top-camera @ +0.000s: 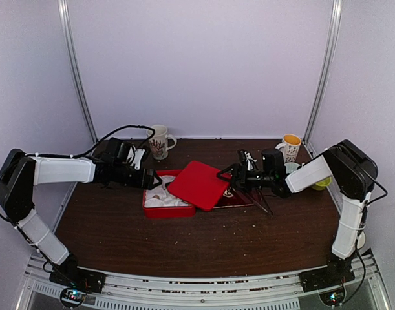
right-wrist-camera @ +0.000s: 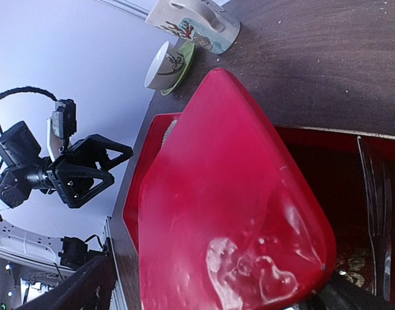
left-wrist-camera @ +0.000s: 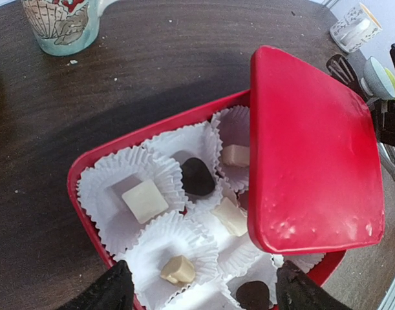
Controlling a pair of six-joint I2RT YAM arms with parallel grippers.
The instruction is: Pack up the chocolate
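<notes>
A red box point(top-camera: 168, 212) holds chocolates in white paper cups, dark and white pieces, seen in the left wrist view point(left-wrist-camera: 145, 200). Its red lid point(top-camera: 197, 184) lies tilted over the box's right part and the adjoining tray. My right gripper point(top-camera: 226, 175) is at the lid's right edge, fingers open; whether they touch it is unclear. My left gripper point(top-camera: 153, 177) hangs over the box's left end, fingers apart with nothing visible between them.
A dark red tray point(right-wrist-camera: 339, 168) with metal utensils adjoins the box on the right. A mug point(top-camera: 158, 143) stands behind at left; an orange-lined mug point(top-camera: 289, 147) and bowls stand at back right. The front table is clear.
</notes>
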